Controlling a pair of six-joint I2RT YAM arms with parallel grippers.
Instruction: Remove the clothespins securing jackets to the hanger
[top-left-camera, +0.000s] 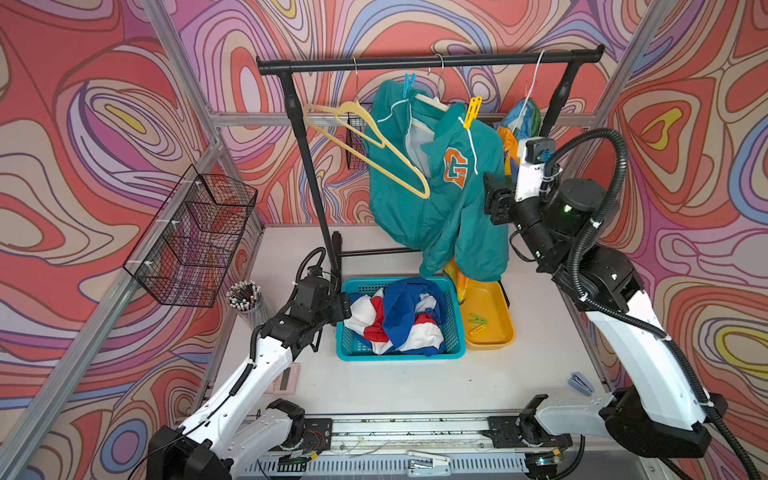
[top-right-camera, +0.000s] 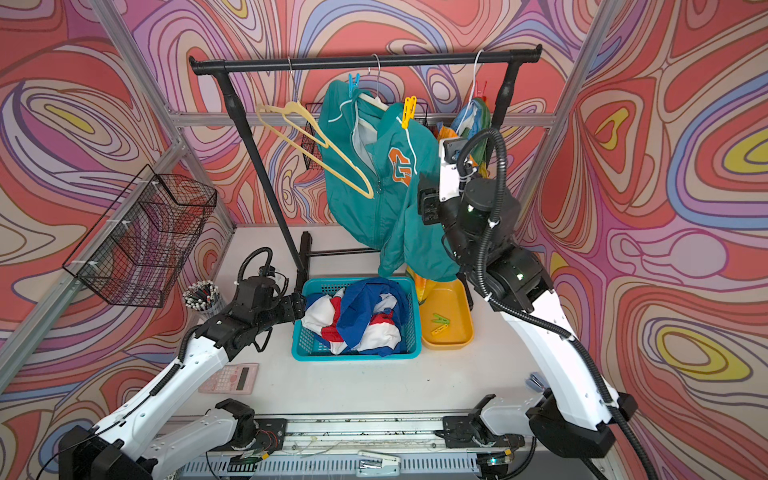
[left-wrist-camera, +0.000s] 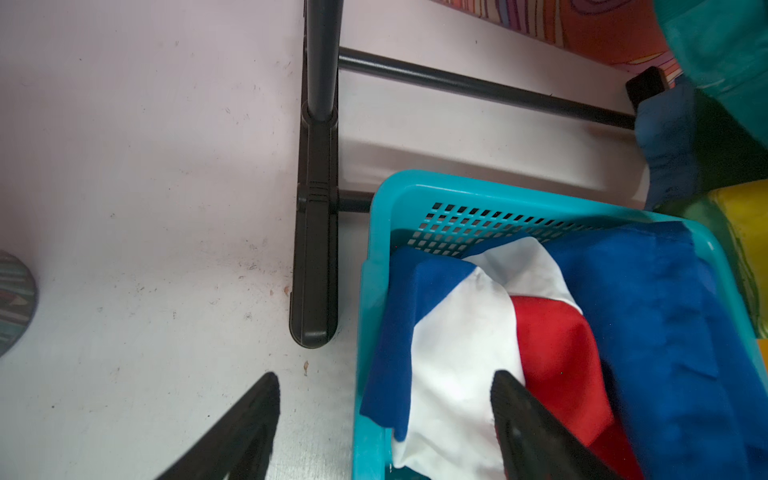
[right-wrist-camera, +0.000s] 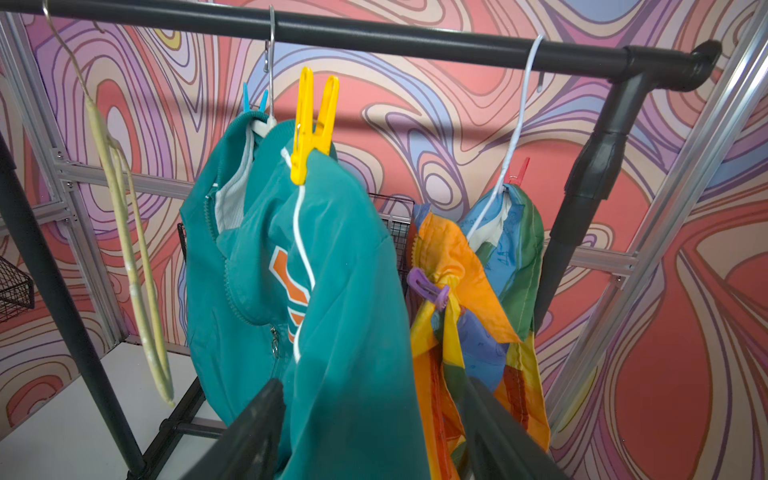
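A teal jacket (top-left-camera: 424, 176) hangs from a hanger on the black rail. A blue clothespin (top-left-camera: 409, 85) clips one shoulder and a yellow clothespin (right-wrist-camera: 310, 128) the other. On the right hangs a rainbow jacket (right-wrist-camera: 480, 304), with a purple clothespin (right-wrist-camera: 428, 287) on its front and a red clothespin (right-wrist-camera: 520, 171) at its shoulder. My right gripper stands open in front of the teal jacket's sleeve, below the yellow pin, holding nothing. Low on the left, my left gripper is part open over the left rim of the teal basket (left-wrist-camera: 369, 320), nothing gripped.
Crumpled blue, white and red cloth (top-left-camera: 400, 316) fills the basket. The orange tray (top-left-camera: 496, 312) holds green and yellow clothespins (top-left-camera: 477, 324). An empty yellow hanger (top-left-camera: 368, 140) hangs left of the teal jacket. A cup of pens (top-left-camera: 246, 300) stands at left.
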